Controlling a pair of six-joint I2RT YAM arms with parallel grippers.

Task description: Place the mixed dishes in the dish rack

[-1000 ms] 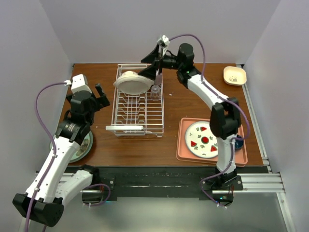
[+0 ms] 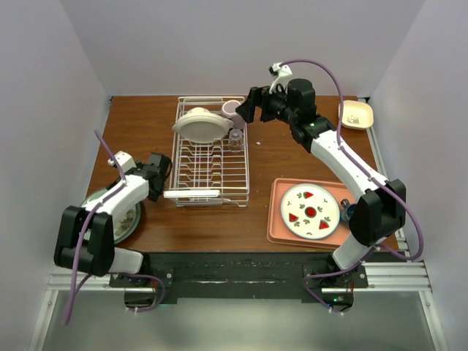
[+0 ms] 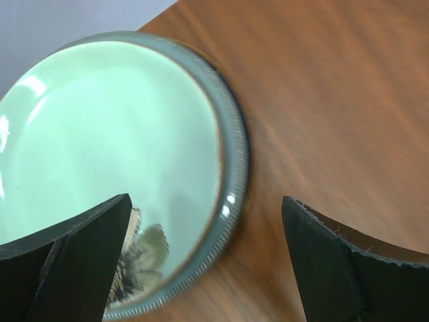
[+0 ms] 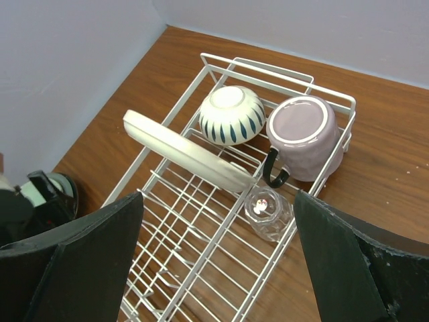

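The wire dish rack (image 2: 212, 175) holds a pale oval dish (image 2: 202, 130), a striped bowl (image 4: 232, 115), a mauve mug (image 4: 305, 137) and a clear glass (image 4: 269, 213). A white dish (image 2: 191, 194) stands edge-on at the rack's front. Left of the rack, a mint-green plate (image 3: 120, 127) lies on the table, a darker rim showing around it. My left gripper is open above that plate's right edge, its fingers apart from it. Beyond the mug in the top view, my right gripper (image 2: 252, 110) hangs open and empty, facing the rack.
A pink tray (image 2: 275, 227) at the right bears a watermelon-patterned plate (image 2: 310, 211) and a dark blue mug (image 2: 346, 212), partly behind the right arm. A cream dish (image 2: 356, 115) lies at the back right. Bare table (image 2: 270, 157) separates rack and tray.
My left gripper has moved toward the front, over the green plate, its arm now folded. My right gripper has drawn right, off the rack's mug. The front white dish has shifted slightly right.
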